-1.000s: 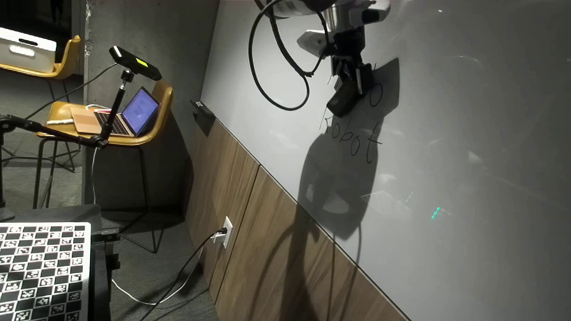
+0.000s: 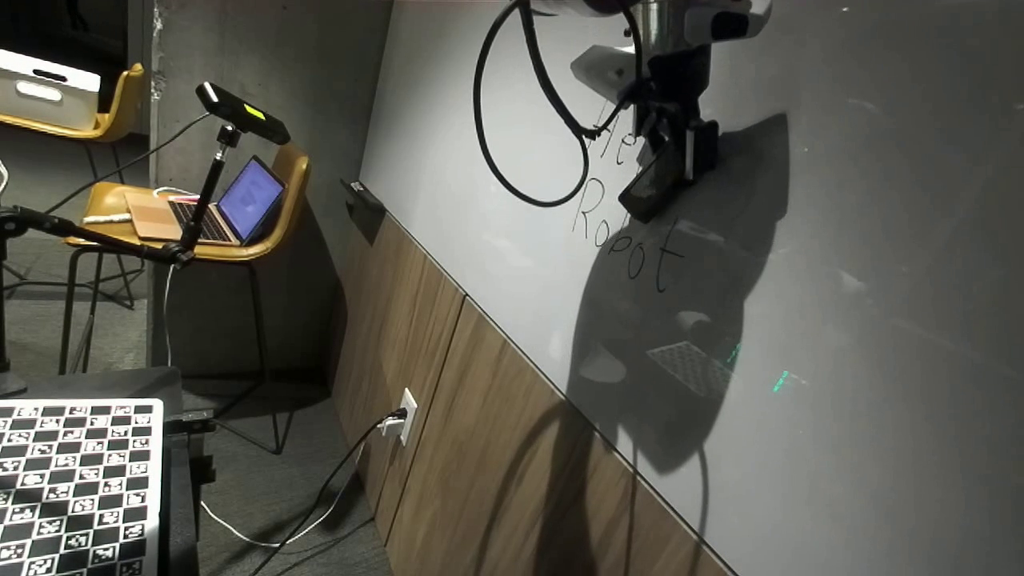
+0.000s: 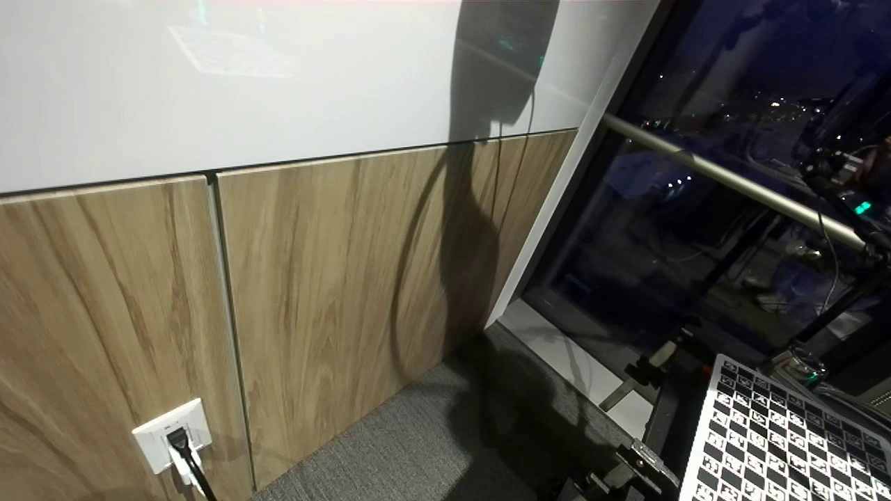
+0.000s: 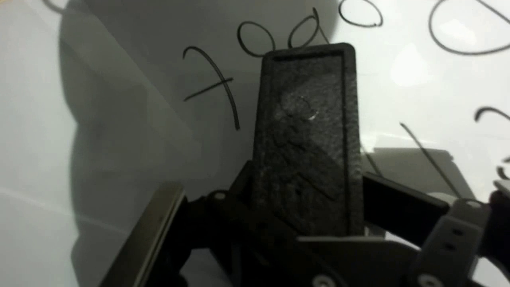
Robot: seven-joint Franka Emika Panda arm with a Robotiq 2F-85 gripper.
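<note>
A dark rectangular block that looks like a board eraser [image 4: 306,138] is gripped in my gripper [image 2: 679,152], which is shut on it. The wrist view has it upright in the middle, a finger on either side. Behind it is the whiteboard [image 2: 845,422] with black handwriting [image 2: 645,261]; in exterior view 1 the lower word reads "Robot". Above that word, part of another line shows, the rest hidden by the gripper and eraser. Whether the eraser touches the board, I cannot tell. Neither gripper nor eraser appears in exterior view 2.
A small black holder [image 2: 362,196] sits at the board's lower left edge. Below run wood panels [image 3: 334,259] with a plugged outlet [image 3: 172,434]. A black cable [image 2: 480,106] loops beside the arm. The board's right part is clear of objects.
Arm, gripper and eraser have moved right along the board in exterior view 1. Letters at the upper line's left are uncovered; an "o" at its right is now hidden.
</note>
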